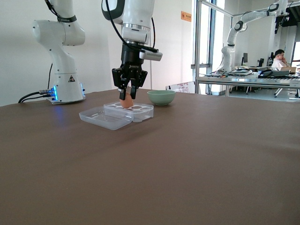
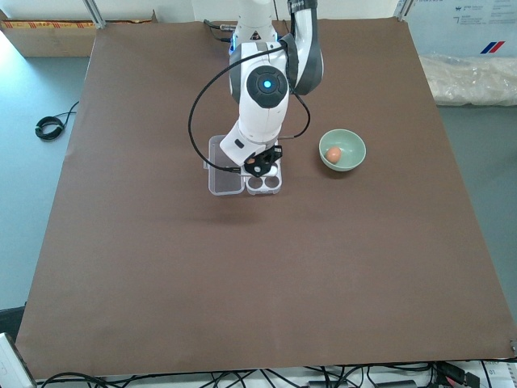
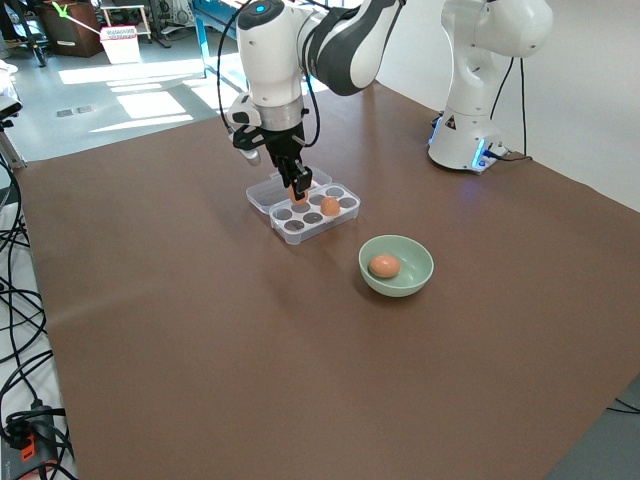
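Observation:
My gripper (image 1: 127, 91) is down over a clear plastic egg carton (image 3: 305, 225) with its lid (image 1: 101, 119) open. Its black fingers stand at either side of a brown egg (image 1: 126, 102) in the carton; I cannot tell whether they grip it. A second egg (image 3: 330, 206) sits in the carton, clear of the fingers in the right view. A pale green bowl (image 2: 342, 162) beside the carton holds another egg (image 3: 385, 266). In the left view the gripper hides much of the carton.
The brown tabletop (image 2: 258, 275) is mostly bare, with free room in front and to the sides. A white robot arm base (image 3: 460, 141) stands behind the carton. Cables (image 2: 363, 376) run beyond the table's edge.

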